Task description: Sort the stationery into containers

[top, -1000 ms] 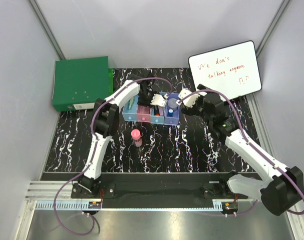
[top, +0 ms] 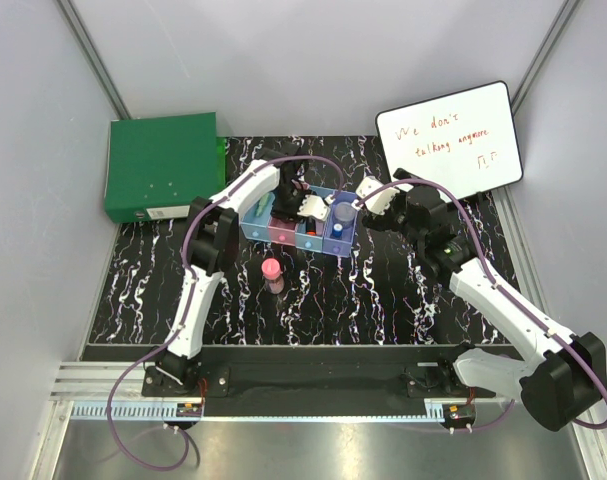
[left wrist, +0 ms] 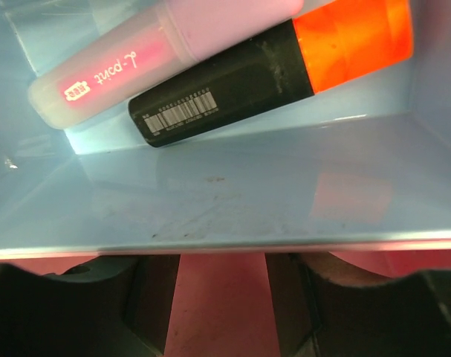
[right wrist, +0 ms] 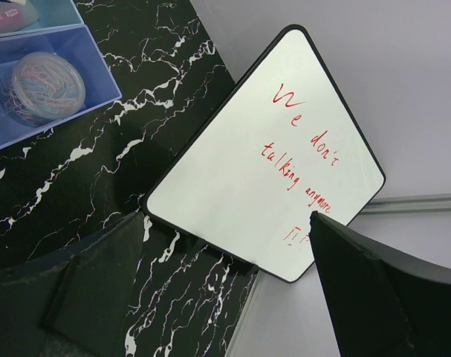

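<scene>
A row of joined, open-topped boxes stands at the back middle. In the left wrist view, the light blue compartment (left wrist: 232, 186) holds a pink marker (left wrist: 136, 63) and a black highlighter with an orange cap (left wrist: 225, 85). Past its near wall, my left gripper points down into the pink compartment (left wrist: 221, 320), its fingers apart with no object visible between them. The purple-blue box (right wrist: 99, 78) at the right end contains a round clear tub of clips (right wrist: 48, 85). My right gripper is open and empty, above the bare table right of the boxes.
A pink-capped bottle (top: 273, 275) stands alone in front of the boxes. At the back left lies a green box (top: 163, 165); a whiteboard (top: 451, 140) leans at the back right. The front table is otherwise clear.
The joined boxes have shifted slightly left and turned a little, their right end coming forward. My left gripper is nearly in the same place, and the right arm is still.
</scene>
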